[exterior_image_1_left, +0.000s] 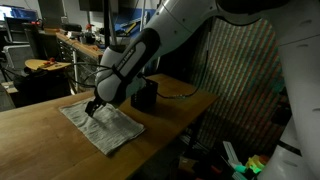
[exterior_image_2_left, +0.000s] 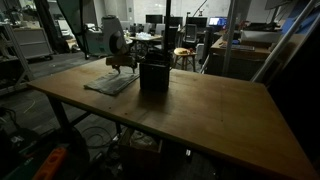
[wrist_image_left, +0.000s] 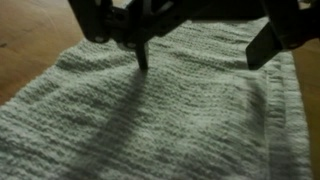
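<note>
A light grey-white ribbed towel (exterior_image_1_left: 105, 129) lies spread on the wooden table, slightly wrinkled. In the wrist view the towel (wrist_image_left: 170, 110) fills most of the picture beneath the fingers. My gripper (exterior_image_1_left: 91, 108) hangs low over the towel's far part. Seen from the other side, the gripper (exterior_image_2_left: 121, 68) is above the same cloth (exterior_image_2_left: 112, 83). Its fingers stand wide apart, the dark left finger (wrist_image_left: 141, 55) and the right finger (wrist_image_left: 264, 46), with no cloth pinched between them. Whether the tips touch the towel, I cannot tell.
A black box-shaped holder (exterior_image_2_left: 154, 77) stands on the table beside the towel. The wooden table (exterior_image_2_left: 220, 105) is bare across its wide right side in exterior view 2. A round wooden stool (exterior_image_1_left: 45, 64) is behind the table.
</note>
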